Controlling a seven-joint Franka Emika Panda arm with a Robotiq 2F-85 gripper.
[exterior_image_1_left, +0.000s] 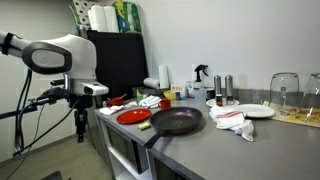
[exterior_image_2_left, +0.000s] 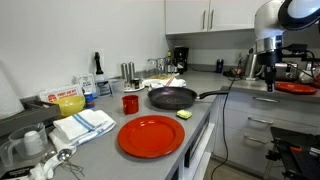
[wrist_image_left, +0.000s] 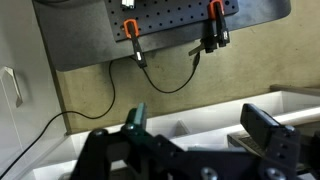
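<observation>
The white arm stands at the counter's end, with my gripper (exterior_image_1_left: 81, 138) pointing down beside the counter, over the floor. In the wrist view two dark fingers (wrist_image_left: 133, 130) reach up from the bottom edge, set well apart. White shelving shows between them and they hold nothing. On the counter sits a black frying pan (exterior_image_1_left: 176, 121), its long handle jutting past the edge. A red plate (exterior_image_2_left: 151, 136) lies near it, with a small yellow-green sponge (exterior_image_2_left: 184, 114) between the two. A red mug (exterior_image_2_left: 131, 105) stands behind the plate.
A white cloth (exterior_image_1_left: 232, 121), a white plate (exterior_image_1_left: 255, 110) and glass jars (exterior_image_1_left: 285, 90) occupy the far counter. An open drawer (exterior_image_2_left: 198, 155) juts out below the counter. A cable (wrist_image_left: 112, 100) crosses the floor. Front counter space (exterior_image_1_left: 255, 155) is clear.
</observation>
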